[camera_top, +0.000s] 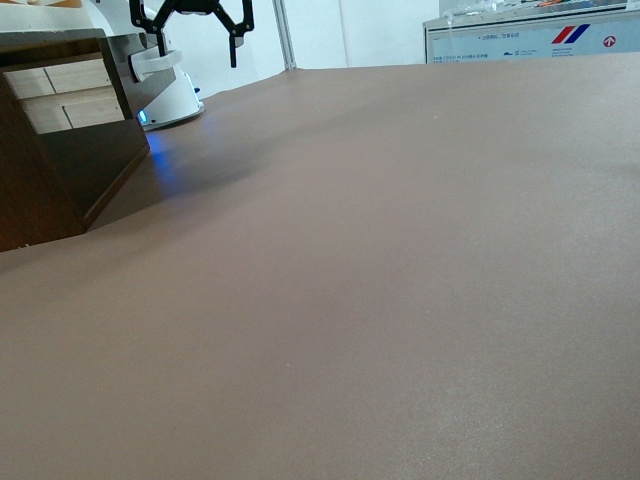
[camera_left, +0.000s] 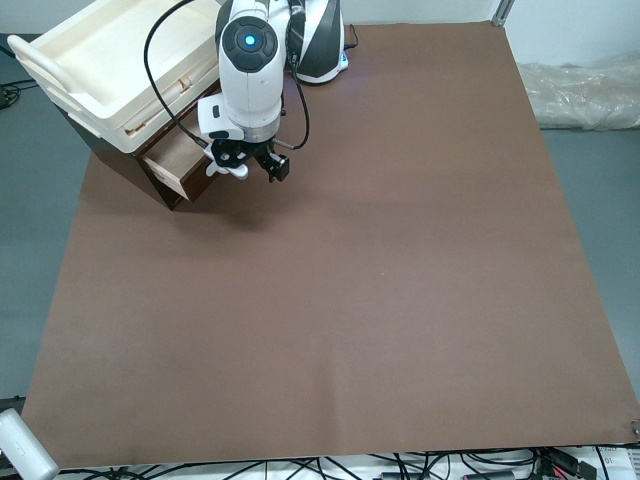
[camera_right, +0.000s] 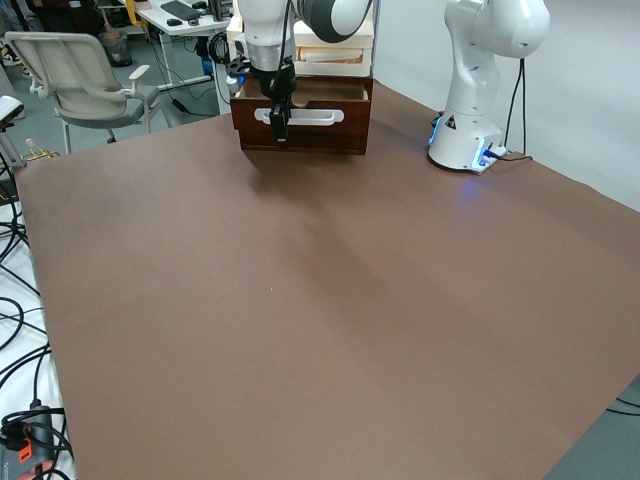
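A dark wooden box with a drawer (camera_right: 346, 140) stands at the table's far end, its white handle (camera_right: 325, 117) on the front and a white tray (camera_left: 120, 40) on top. In the left view the drawer looks partly pulled out. My gripper (camera_top: 198, 48) hangs just in front of the drawer, with its fingers apart in the top view and nothing seen between them. The right view shows it edge-on beside the handle.
The brown tabletop (camera_left: 360, 300) is bare and clear. Cables (camera_right: 20, 330) and equipment lie along one edge. A chair and desk stand beyond the table, and a white wall runs behind the arm's base (camera_right: 460, 140).
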